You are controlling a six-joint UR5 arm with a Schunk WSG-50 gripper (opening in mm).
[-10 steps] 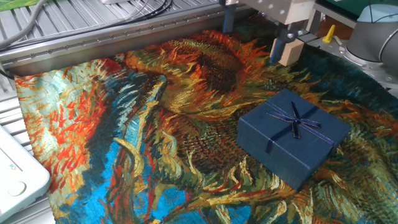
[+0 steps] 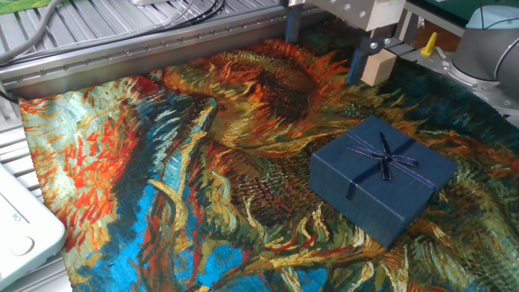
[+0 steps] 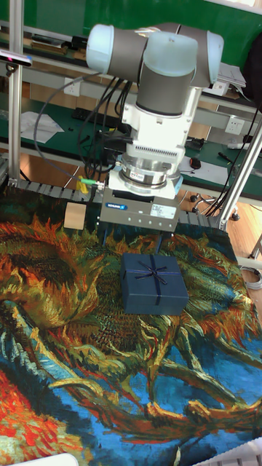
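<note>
A small wooden block (image 2: 378,70) stands on the patterned cloth near its far edge. In exterior view 3 the same block (image 3: 75,216) appears to the left of the arm's end. My gripper (image 2: 323,60) points down, its dark fingers (image 2: 355,63) set wide apart with nothing between them. One finger is right beside the block in exterior view 2; whether they touch I cannot tell. A dark blue gift box (image 2: 381,174) with a ribbon bow rests on the cloth, nearer the exterior view 2 camera than the gripper.
The painted cloth (image 2: 268,174) has wide clear room left of the box. A metal rail (image 2: 146,59) runs along its far side. A white device (image 2: 24,223) sits at the left edge, and a yellow piece (image 2: 429,44) stands beyond the block.
In exterior view 2 my gripper has moved left over the last second. The fingers stayed apart. The blue box has not moved.
</note>
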